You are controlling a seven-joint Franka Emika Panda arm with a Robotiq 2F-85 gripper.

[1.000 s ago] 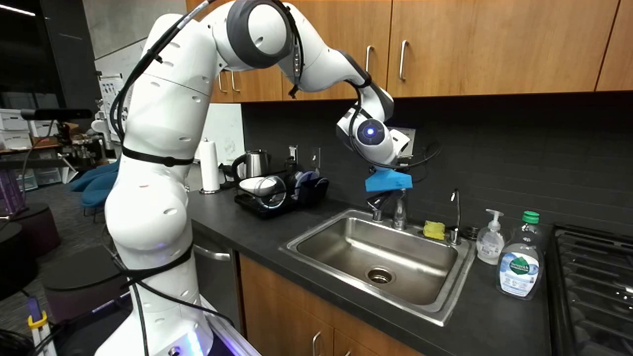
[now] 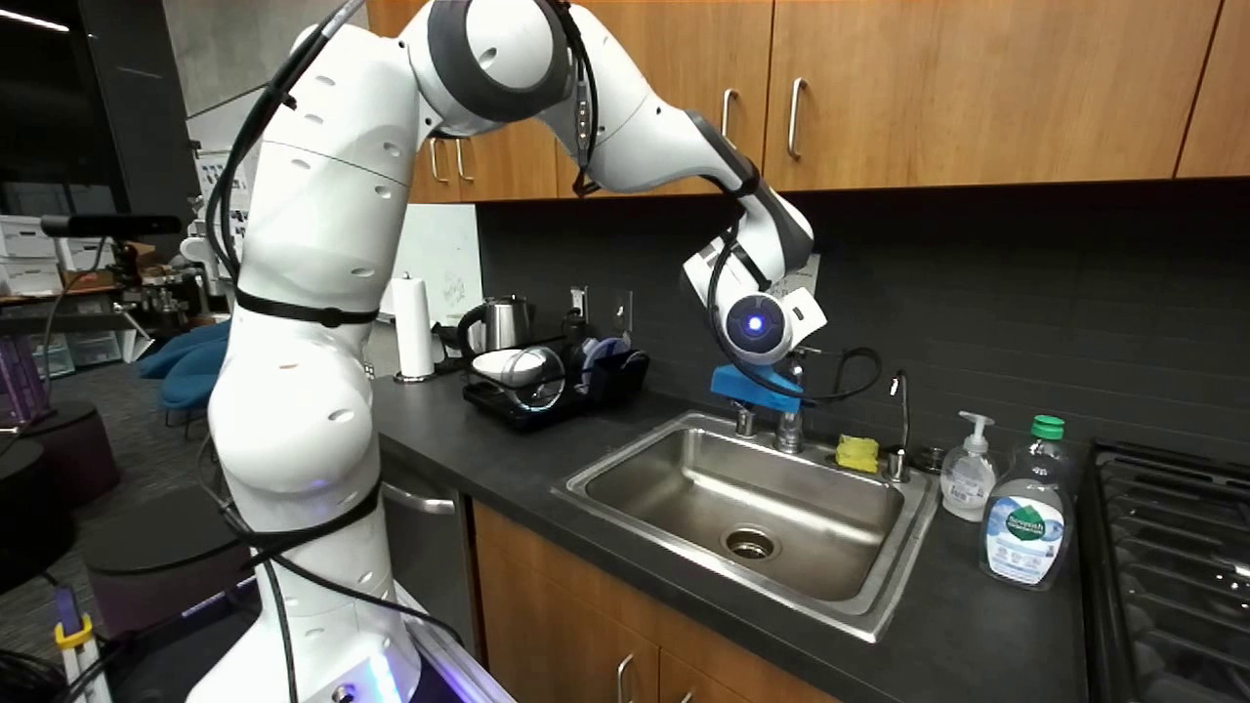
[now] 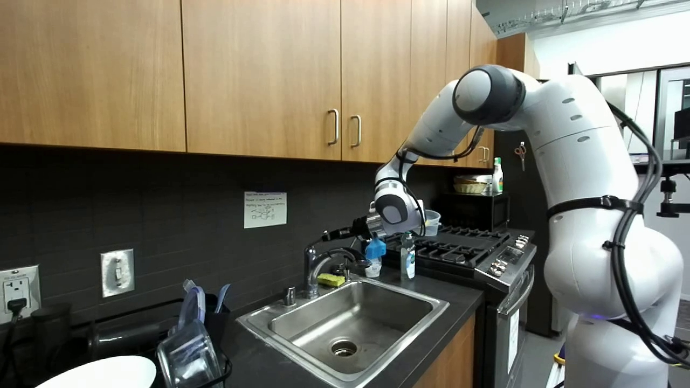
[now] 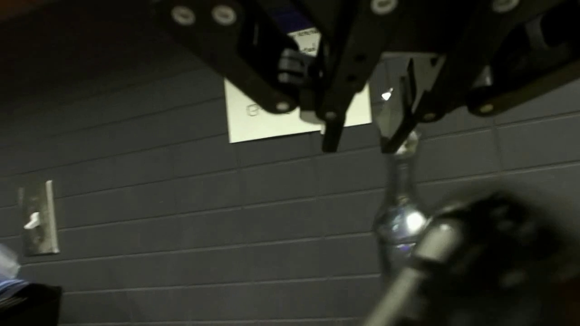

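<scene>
My gripper reaches in at the top of the wrist view, its two dark fingertips a little apart. The wall shows in the gap between the tips, and whether anything is pinched higher up is unclear. Close to the right finger stands the chrome faucet (image 4: pixel 401 220), its narrow top partly covered by that fingertip. Touching or merely lined up, I cannot tell. From the second exterior view, the gripper (image 3: pixel 328 235) is level with the top of the faucet (image 3: pixel 311 275) behind the sink (image 3: pixel 343 317).
A yellow sponge (image 2: pixel 856 453) and a small thin tap (image 2: pixel 901 422) are right of the faucet. Soap bottles (image 2: pixel 1027 521) stand beside the stove (image 2: pixel 1172 551). A dish rack (image 2: pixel 551 387) occupies the counter's left. The sink basin is empty. A blurred dark object (image 4: pixel 500 255) is near the wrist camera.
In the first exterior view, my wrist has moved right and down and has turned. A blue piece under it has dropped slightly. The sink and counter items look unchanged.
</scene>
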